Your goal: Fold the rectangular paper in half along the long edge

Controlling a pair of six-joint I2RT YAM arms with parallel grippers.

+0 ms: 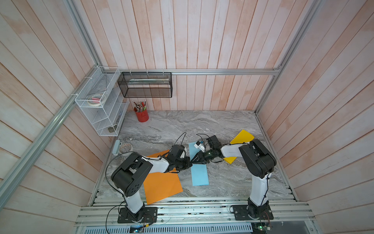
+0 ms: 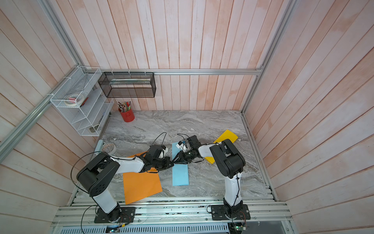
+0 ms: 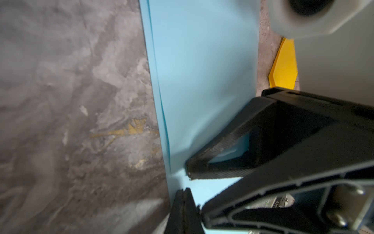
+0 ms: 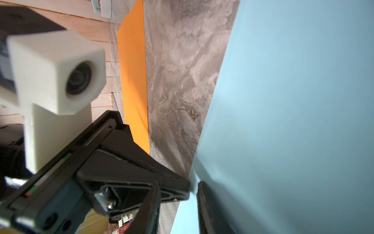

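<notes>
The light blue paper (image 1: 199,175) lies as a narrow folded strip on the marble table between my arms, its layers showing along one long edge in the left wrist view (image 3: 202,70). My left gripper (image 2: 170,164) is shut, its tips down at that edge near the middle of the strip. My right gripper (image 2: 177,159) rests low on the paper just beside it, its tips at the same edge. It is open, with part of it hidden by the other gripper and by shadow.
An orange sheet (image 1: 161,187) lies under the left arm, a yellow sheet (image 1: 242,136) under the right arm. A red pen cup (image 1: 142,115), tape roll (image 1: 125,147) and wire racks stand at the back and left. The back middle of the table is clear.
</notes>
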